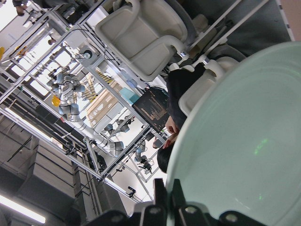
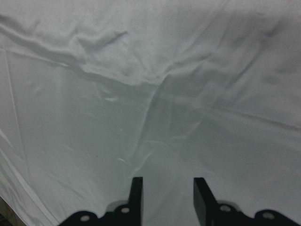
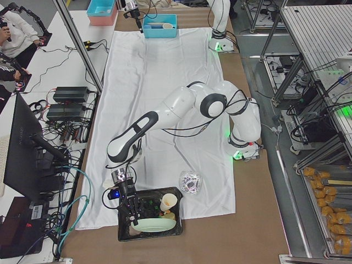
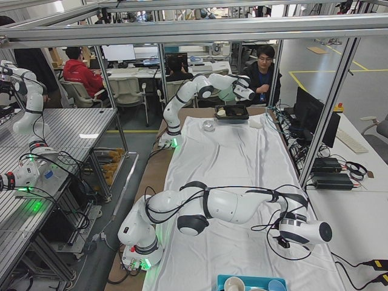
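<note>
A pale green plate (image 3: 153, 224) is over a black bin (image 3: 148, 235); in the left wrist view it (image 1: 240, 136) fills the right side, with my left gripper shut on its rim. Beside the plate in the bin stands a cream cup (image 3: 168, 202). My right gripper is open above white cloth, nothing between its fingers.
A clear bag (image 3: 190, 182) of items lies on the cloth right of the bin. A blue bin (image 4: 254, 282) with cups stands at the table's other end. The middle of the cloth (image 3: 154, 71) is clear. Frame posts and monitors line the sides.
</note>
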